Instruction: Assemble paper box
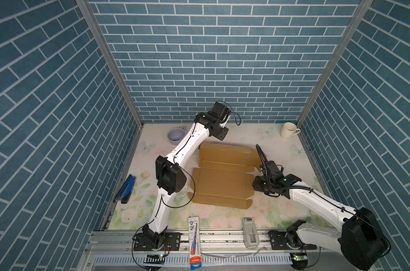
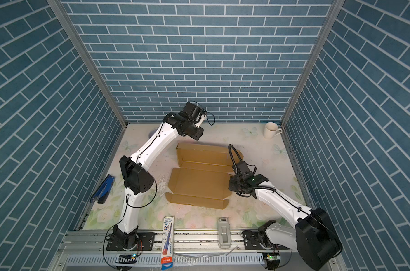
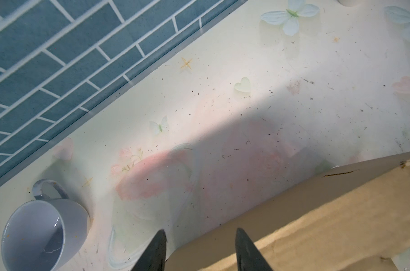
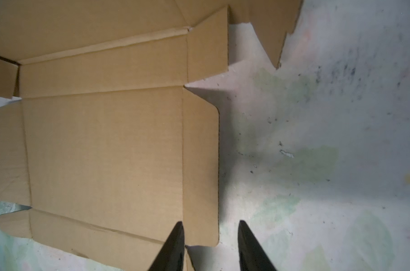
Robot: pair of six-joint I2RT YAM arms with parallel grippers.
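The brown cardboard box (image 1: 223, 183) lies unfolded on the table, its base flat and its back panel (image 2: 202, 151) raised at the far side. In the right wrist view, the right side flap (image 4: 200, 171) slopes out from the base crease. My right gripper is above this flap's near end, its two fingers apart and nothing visibly pinched between them. My left gripper is open over the far edge of the box, with the back panel's upper edge below its fingers. Seen from above, the left fingertips are hidden.
A lavender mug (image 3: 44, 232) stands at the back left, a white mug (image 1: 289, 130) at the back right. A blue stapler (image 1: 125, 189) lies at the left edge. A packaged pen (image 1: 194, 239) and a grey device (image 1: 250, 232) are at the front. Table right of the box is clear.
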